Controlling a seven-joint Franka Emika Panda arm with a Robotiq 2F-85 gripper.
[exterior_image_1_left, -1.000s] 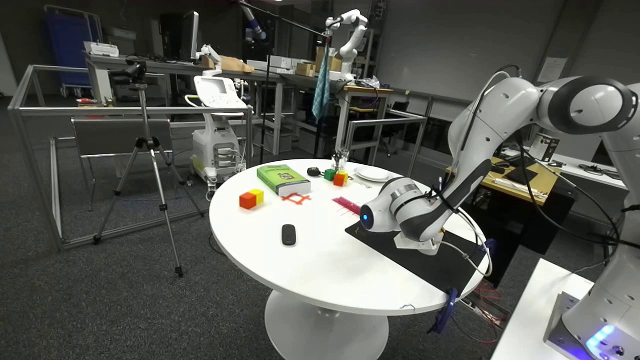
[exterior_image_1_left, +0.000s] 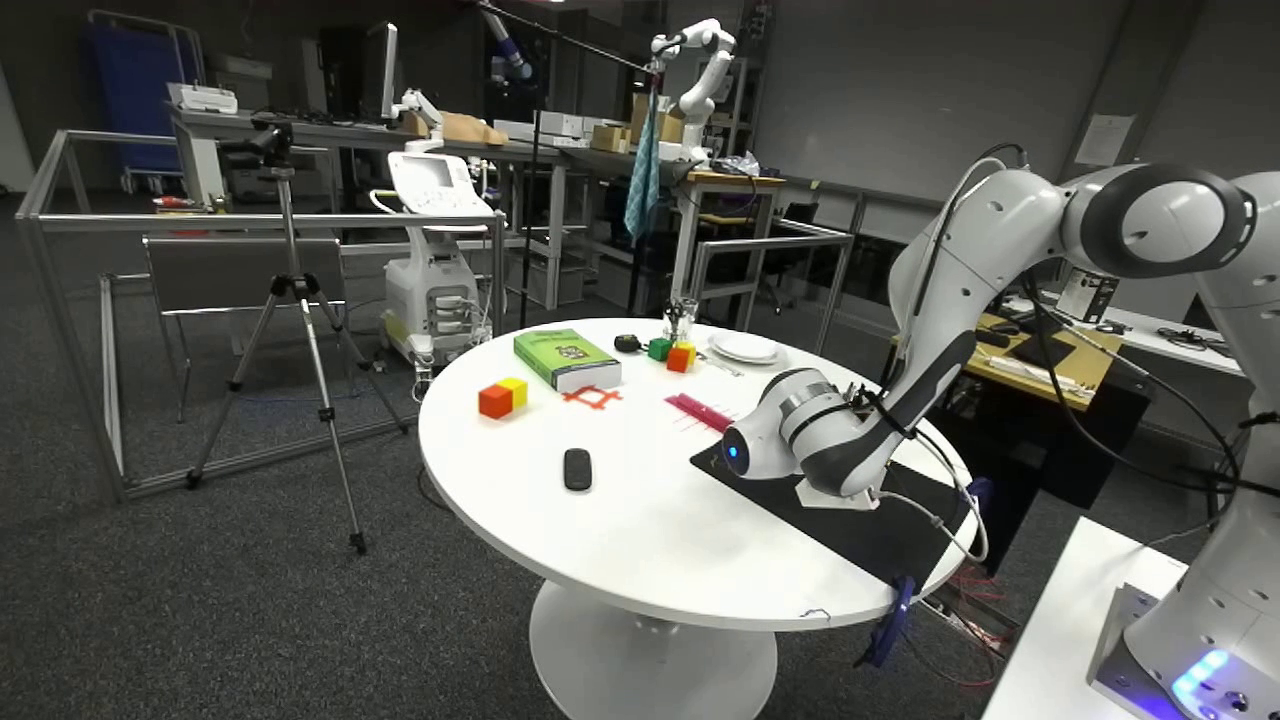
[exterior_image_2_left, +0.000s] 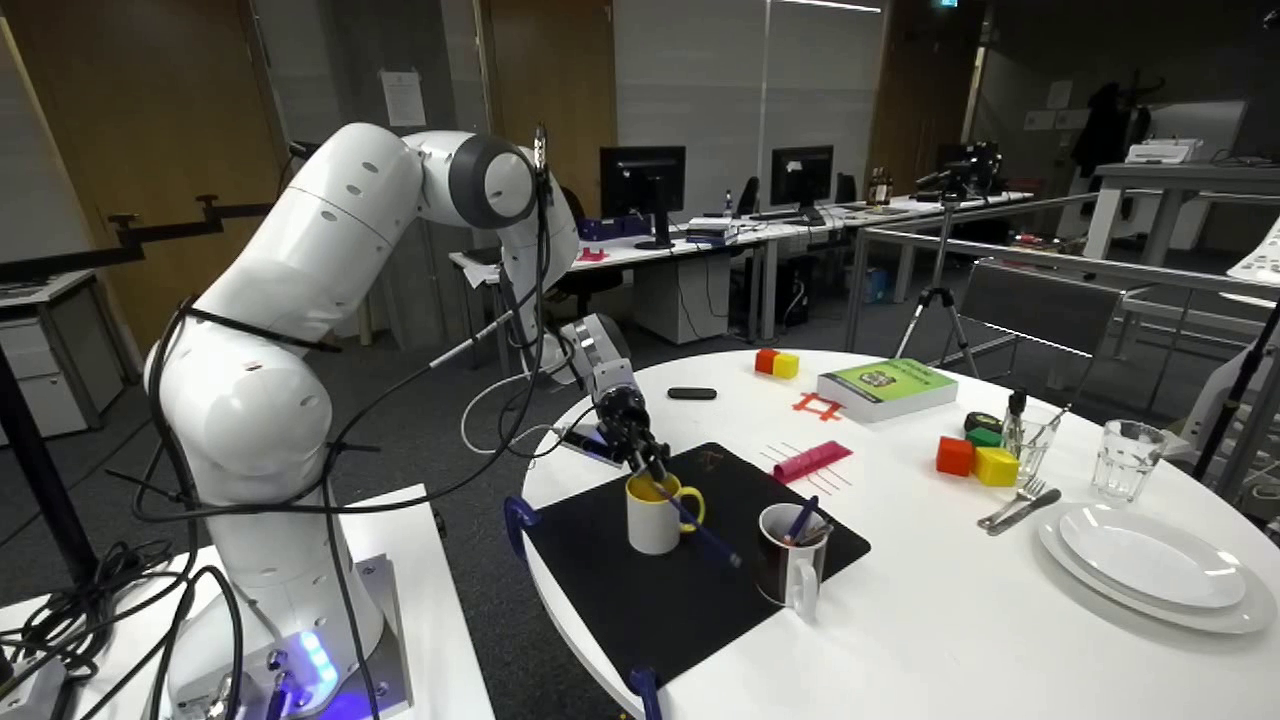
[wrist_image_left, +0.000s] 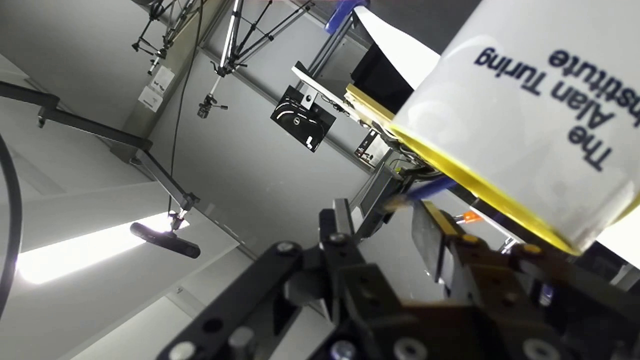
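Note:
A white mug with a yellow inside and handle (exterior_image_2_left: 654, 522) stands on the black mat (exterior_image_2_left: 612, 612) in exterior view 2. My gripper (exterior_image_2_left: 655, 466) is tilted down at its rim. In the wrist view the gripper has its fingers apart, beside the mug's yellow rim (wrist_image_left: 480, 186). Near the fingertips is a blurred blue pen (wrist_image_left: 433, 187), its brownish end showing across the gap; a firm hold on it does not show. From the gripper the pen (exterior_image_2_left: 708, 536) slants down over the mug. The second white mug (exterior_image_2_left: 786, 566) holds pens.
A pink piece (exterior_image_2_left: 812, 461), green book (exterior_image_2_left: 888, 386), coloured blocks (exterior_image_2_left: 956, 455), glasses (exterior_image_2_left: 1125, 462), cutlery (exterior_image_2_left: 1020, 506) and white plates (exterior_image_2_left: 1152, 554) stand beyond the mat. Blue clamps (exterior_image_2_left: 519, 524) grip the mat at the table's edge. Bare tabletop surrounds the black remote (exterior_image_1_left: 578, 469).
In exterior view 1 my wrist and forearm have come down slightly over the mat. The yellow bit that showed beside the wrist is now hidden. Other tabletop objects have stayed put.

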